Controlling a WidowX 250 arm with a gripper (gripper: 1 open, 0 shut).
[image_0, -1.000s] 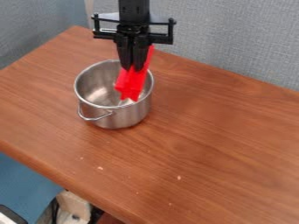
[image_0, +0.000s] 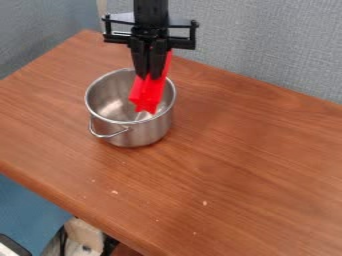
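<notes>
A black gripper (image_0: 151, 65) hangs from the top of the camera view over a steel pot (image_0: 110, 120) with a wire handle, which stands on the wooden table. A bright red object (image_0: 146, 94) extends down from the gripper's fingers into the pot, its lower part inside the rim. Whether the fingers are closed on it is hard to tell at this size.
The wooden table (image_0: 241, 180) is clear to the right and in front. Grey textured walls are behind and to the left. The table's edge runs along the lower left, with some small items below it.
The gripper and red object have shifted very slightly to the left over the last second. The pot stays in place.
</notes>
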